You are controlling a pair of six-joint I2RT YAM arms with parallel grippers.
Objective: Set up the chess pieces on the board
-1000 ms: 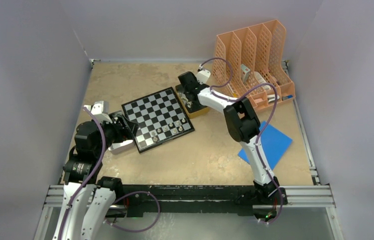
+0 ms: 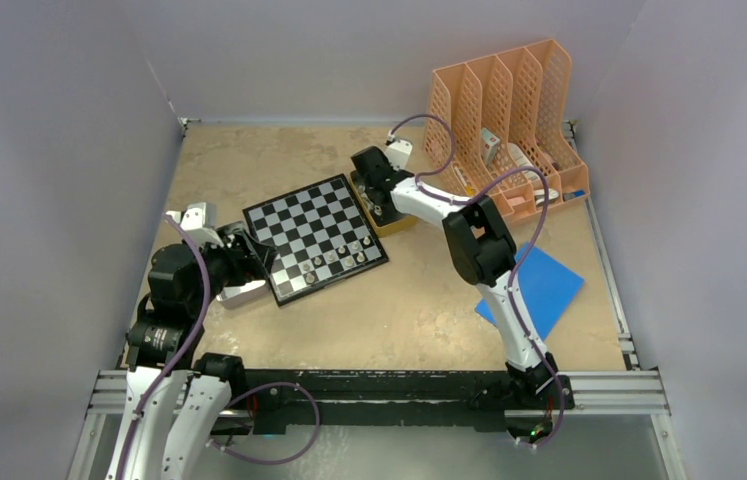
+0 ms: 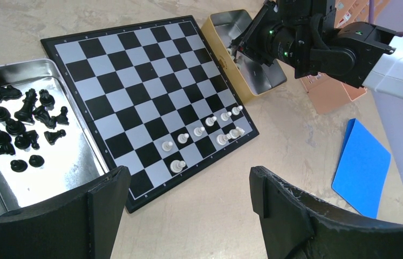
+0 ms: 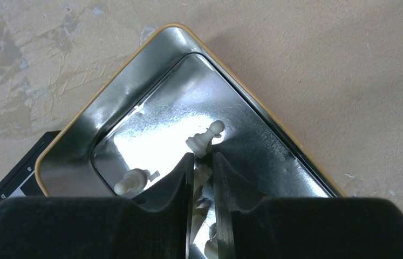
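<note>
The checkered board [image 3: 150,97] lies mid-table, with several white pieces along its near-right edge, such as a pawn [image 3: 167,145]. My right gripper is down in the gold-rimmed tray [image 4: 264,112], its fingers close together around part of a pale piece, partly hidden between them. A white pawn [image 4: 202,140] lies just beyond the fingertips and another piece [image 4: 129,182] lies to their left. My left gripper stands open at the board's left, nothing between its fingers. Black pieces [image 3: 25,110] lie in a silver tray left of the board.
An orange organizer [image 2: 504,120] stands at the back right, beside the gold tray. A blue folder [image 2: 539,290] lies at the right. The table's front middle is clear.
My right gripper and wrist have shifted slightly left and up in the top view, within the tray. The left arm and the board's pieces look unchanged.
</note>
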